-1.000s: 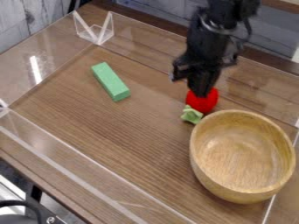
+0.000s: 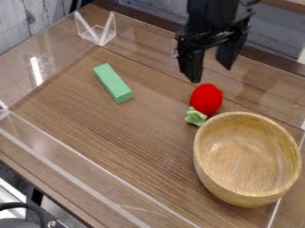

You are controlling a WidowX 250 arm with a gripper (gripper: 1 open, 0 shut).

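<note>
My black gripper [image 2: 210, 50] hangs at the top centre of the camera view, fingers pointing down and apart, with nothing seen between them. Below it a red object [image 2: 205, 98], like a strawberry or tomato, lies on the wooden table, with a small pale green piece [image 2: 195, 116] at its lower left. A green block [image 2: 112, 83] lies to the left.
A large yellow-tan bowl [image 2: 245, 158] fills the lower right. A white wire-like object [image 2: 96, 28] stands at the back left. The middle of the table [image 2: 113, 156] is clear. A dark object sits at the bottom-left corner.
Over the last second my gripper has risen away from the red object. The objects on the table look unchanged.
</note>
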